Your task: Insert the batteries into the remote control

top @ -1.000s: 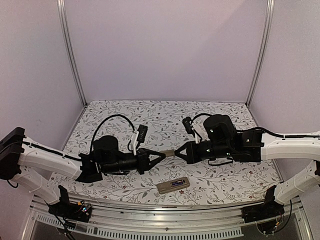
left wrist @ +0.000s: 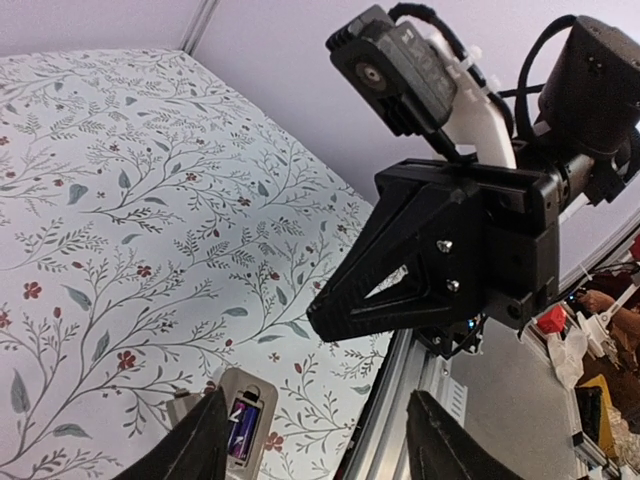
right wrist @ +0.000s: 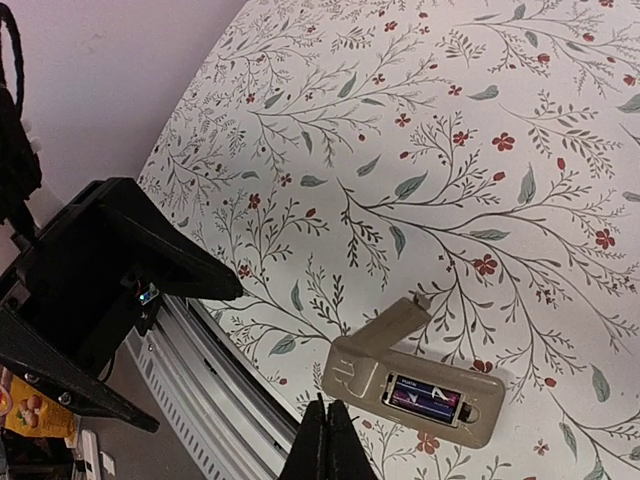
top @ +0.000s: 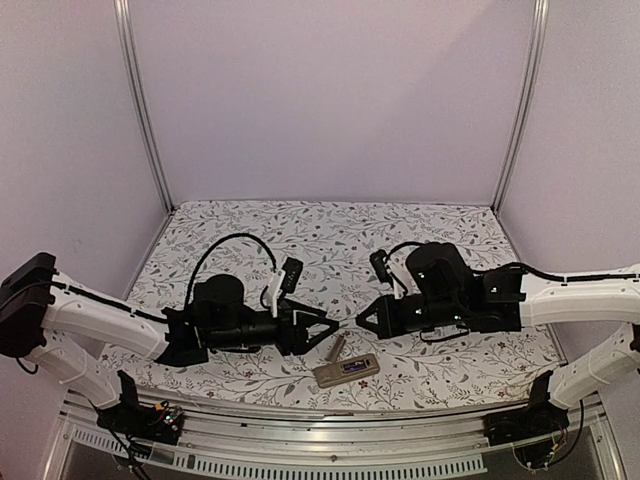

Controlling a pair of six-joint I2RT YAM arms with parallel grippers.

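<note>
The remote control (right wrist: pixel 350 370) lies on the table with its battery compartment uncovered. Dark purple battery casing (right wrist: pixel 422 398) shows inside; a dark gap is at one end. The remote's slim cover (right wrist: pixel 397 323) is out of both grippers, slanted at the remote's far edge and seeming to touch it; whether it rests flat is hard to tell. Above and to the left, my left gripper is open, nothing between its fingers. My right gripper is shut, and nothing shows between its tips. In the top view it faces the left gripper (top: pixel 334 322) closely.
The patterned tabletop (top: pixel 330 230) is clear behind the arms. A metal rail (top: pixel 330 440) runs along the front edge, close to the remote. Both grippers hang close together above the remote, leaving little room between them.
The cover was spanning the gap between both grippers; now it is down by the remote. The left gripper has opened wider, and the right one has lowered and shifted slightly right.
</note>
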